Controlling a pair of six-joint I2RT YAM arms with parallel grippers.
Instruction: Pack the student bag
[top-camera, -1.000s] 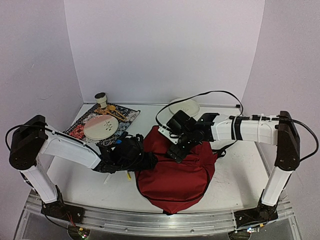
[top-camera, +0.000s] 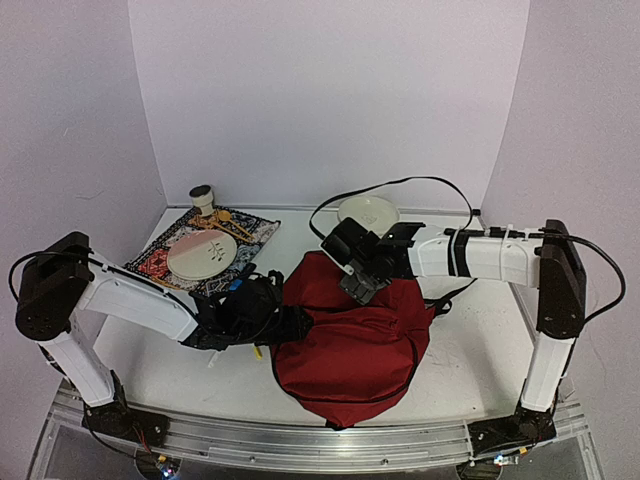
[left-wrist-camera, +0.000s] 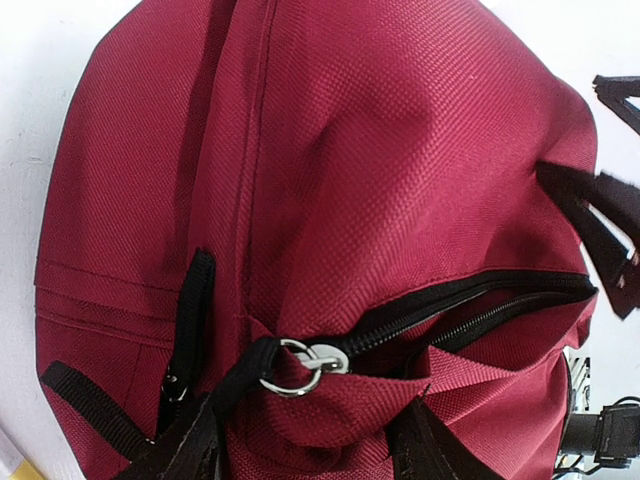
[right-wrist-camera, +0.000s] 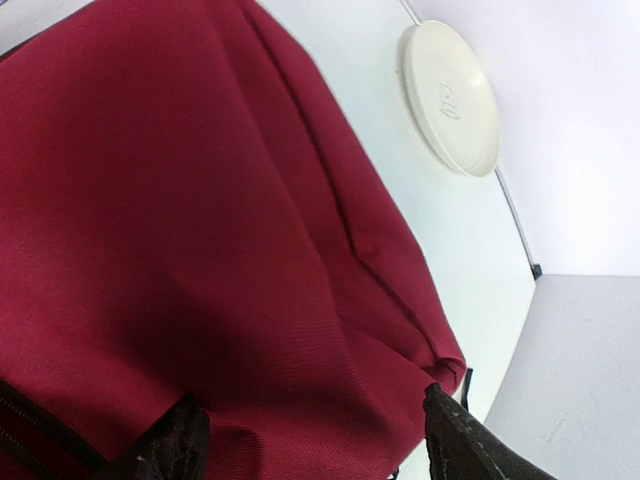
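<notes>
The red student bag (top-camera: 350, 365) lies on the table, its black zipper (left-wrist-camera: 480, 305) running across a parted opening. At the bag's left side is my left gripper. Bunched red fabric lies between its fingers, close to a metal zipper ring (left-wrist-camera: 290, 378); whether they pinch it I cannot tell. Over the upper middle of the bag, my right gripper has its fingers wide apart, with the bag's cloth visible behind the gap. Those parted fingers (left-wrist-camera: 600, 205) also show at the right edge of the left wrist view. The bag's inside is mostly hidden.
A white plate (right-wrist-camera: 455, 100) stands behind the bag. At the back left, a patterned mat (top-camera: 153, 262) carries a round pale plate (top-camera: 202, 255), with a cup (top-camera: 202, 198) at its far edge. A yellow item (top-camera: 258, 353) lies left of the bag. The table's right side is clear.
The left arm has hardly moved.
</notes>
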